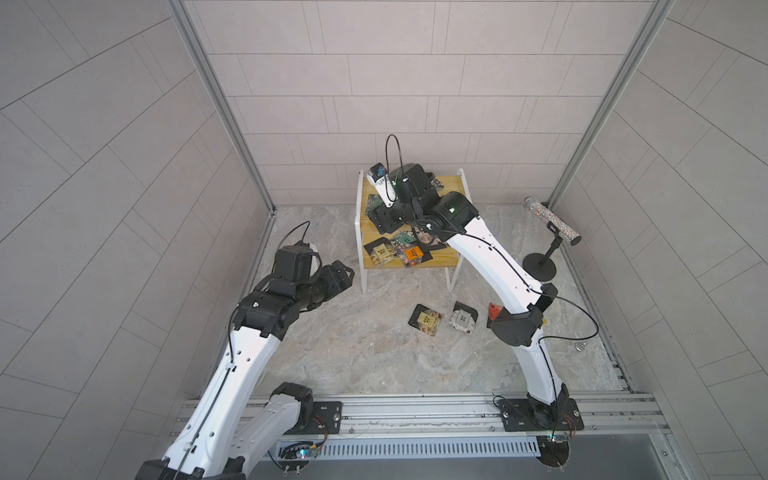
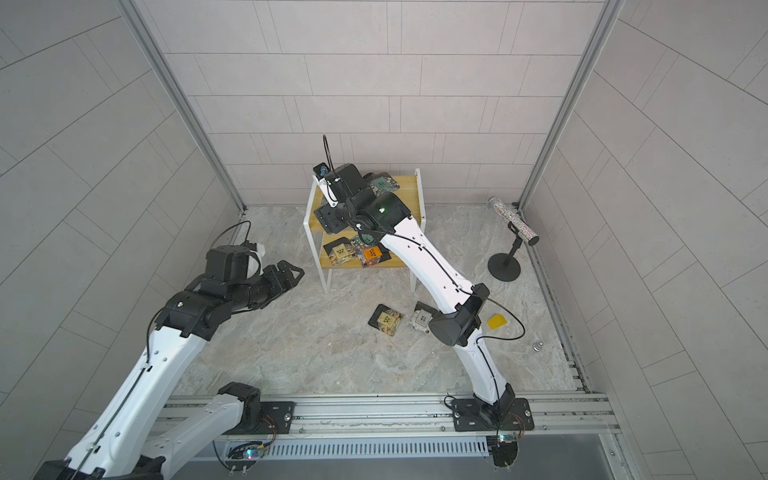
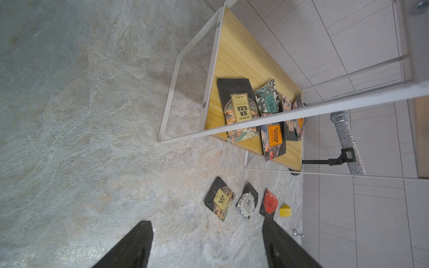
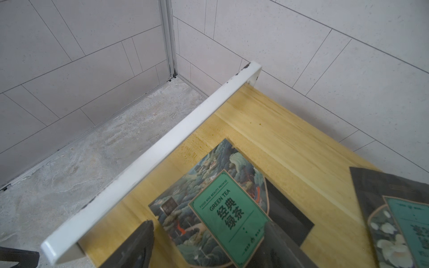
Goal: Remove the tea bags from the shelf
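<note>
A two-tier wooden shelf (image 1: 370, 228) with white frame stands at the back. On its top board lies a green tea bag (image 4: 232, 210), flat, near the white side rail (image 4: 152, 165); a second green-labelled bag (image 4: 402, 223) lies to its right. My right gripper is open over the first green bag, its fingers (image 4: 138, 245) apart with nothing held. On the lower board lie a yellow-labelled bag (image 3: 240, 109), an orange-labelled bag (image 3: 272, 136), a teal-labelled bag (image 3: 269, 100) and others. My left gripper is open and empty, left of the shelf (image 3: 232, 49).
On the floor before the shelf lie a yellow-labelled bag (image 3: 220, 198), a white bag (image 3: 246, 203), a red bag (image 3: 269, 203) and a small yellow block (image 3: 285, 210). A microphone on a stand (image 1: 552, 220) is to the right. Floor at left centre is clear.
</note>
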